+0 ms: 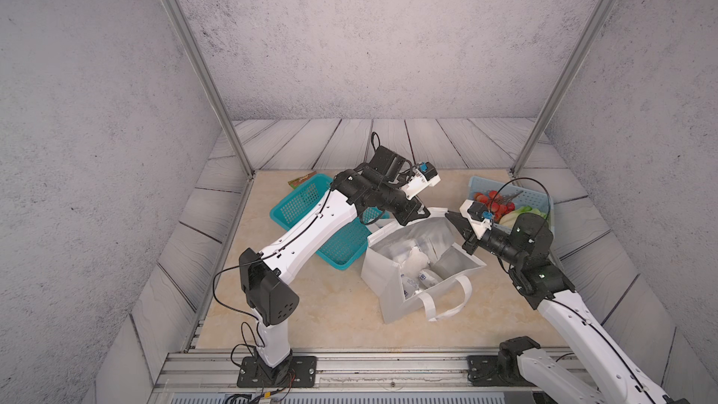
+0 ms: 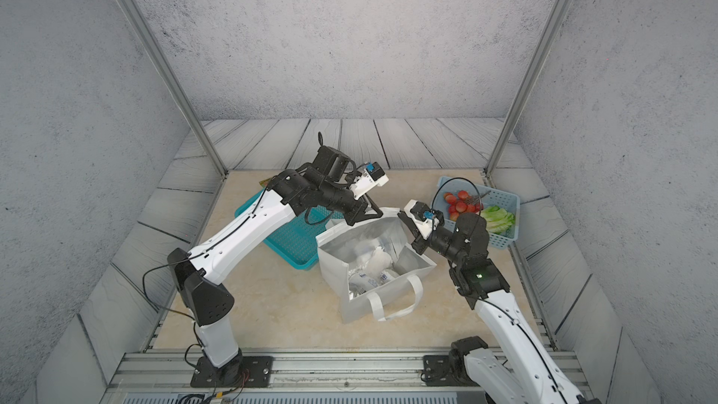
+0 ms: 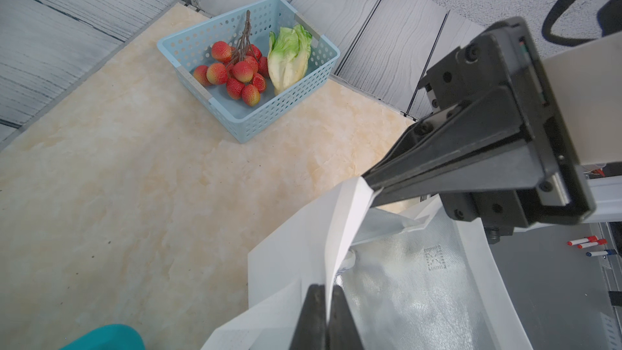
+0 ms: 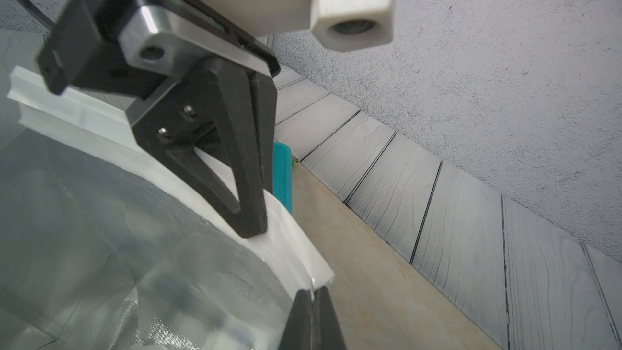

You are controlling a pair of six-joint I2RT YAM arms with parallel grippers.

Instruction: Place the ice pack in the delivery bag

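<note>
The white delivery bag [image 1: 390, 284] stands open at mid table, silver lining showing, with white packs [image 1: 427, 277] inside; which is the ice pack I cannot tell. My left gripper [image 1: 416, 215] is shut on the bag's back rim [image 3: 343, 220], seen between its fingertips in the left wrist view. My right gripper [image 1: 457, 226] is shut on the same rim [image 4: 291, 246] near its right corner, as the right wrist view shows at the fingertips.
A teal basket [image 1: 340, 254] lies left of the bag. A light blue basket [image 3: 239, 126] with lychees and lettuce stands at the back right. The front corners of the table are clear.
</note>
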